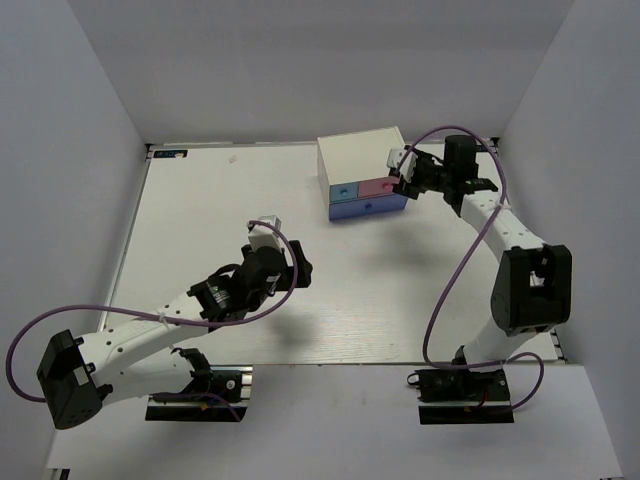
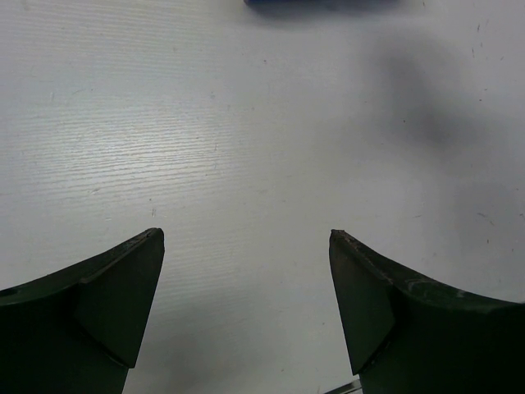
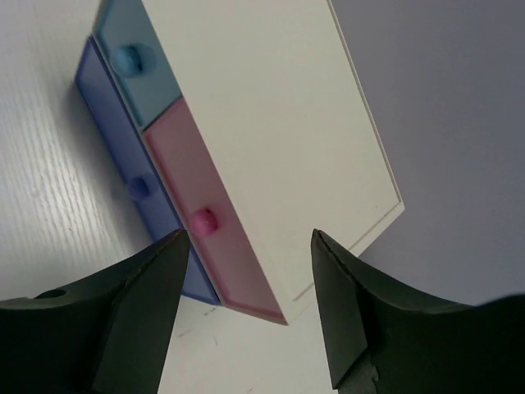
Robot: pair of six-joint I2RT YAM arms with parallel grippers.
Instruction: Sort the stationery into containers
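A cream drawer cabinet stands at the back of the table. Its teal drawer and pink drawer sit side by side above a wide blue drawer, all closed. In the right wrist view my open right gripper is over the cabinet's pink-drawer end, the pink knob near its left finger; nothing is between the fingers. My left gripper stands open and empty above bare table, left of centre and apart from the cabinet. No stationery shows in any view.
The white table is clear on the left and in the front middle. Grey walls enclose the back and sides. Purple cables loop along both arms.
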